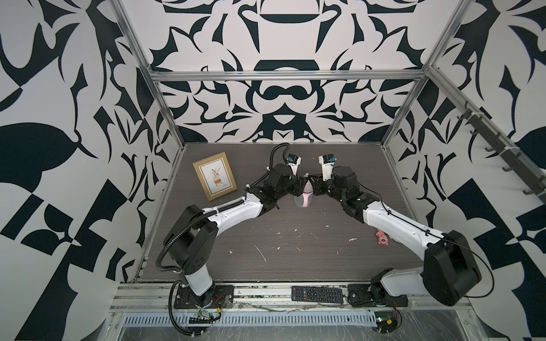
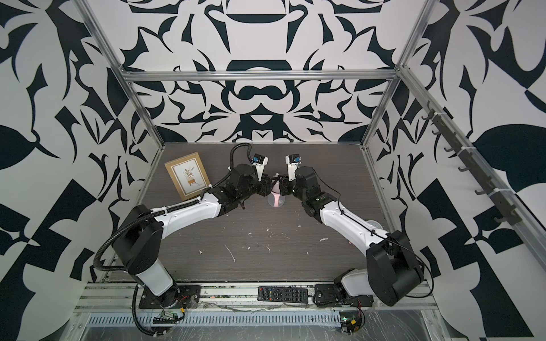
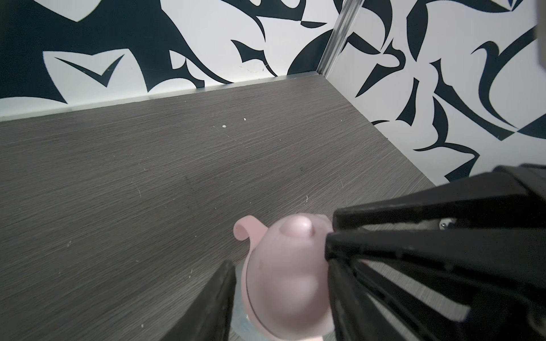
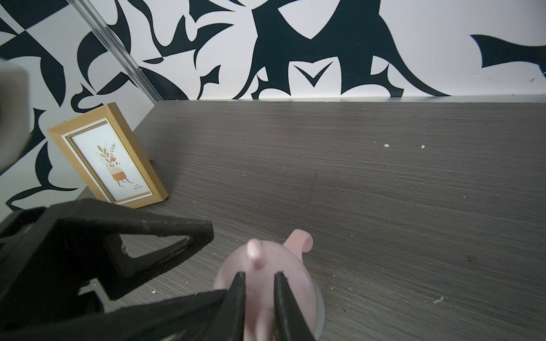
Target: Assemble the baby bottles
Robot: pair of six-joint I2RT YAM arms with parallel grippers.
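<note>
A baby bottle (image 1: 304, 200) with a clear body and pink top (image 3: 290, 278) stands at the middle of the table between both arms. A curled pink handle (image 4: 298, 244) shows on its far side. Around the pink top, the fingers of my left gripper are part open, one on each side. My right gripper has closed to a narrow gap at the near side, with a small pink knob of the top, like an ear, between its fingers. In the left wrist view its black fingers (image 3: 392, 247) reach in from the right and cover the top's right edge.
A pink piece (image 1: 382, 237) lies at the right, by the right forearm. A clear or white round item (image 2: 373, 224) is partly hidden behind that arm. At back left stands a framed picture (image 1: 215, 176). The front middle of the table is free.
</note>
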